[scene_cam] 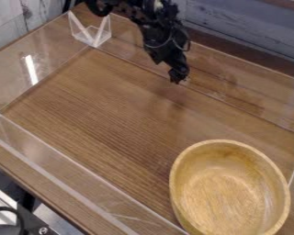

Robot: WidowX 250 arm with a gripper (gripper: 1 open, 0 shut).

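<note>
The black robot arm reaches in from the top of the camera view, and its gripper [175, 68] hangs low over the wooden surface [100, 119] in the upper middle. The gripper looks open, though its fingers are small and dark here. No object shows clearly between them. A large pale yellow oval bowl [230, 188] sits at the lower right.
A clear plastic holder [91, 27] stands at the upper left. Clear strips run along the left edge, and a dark cable [5, 211] lies at the lower left corner. The middle of the surface is free.
</note>
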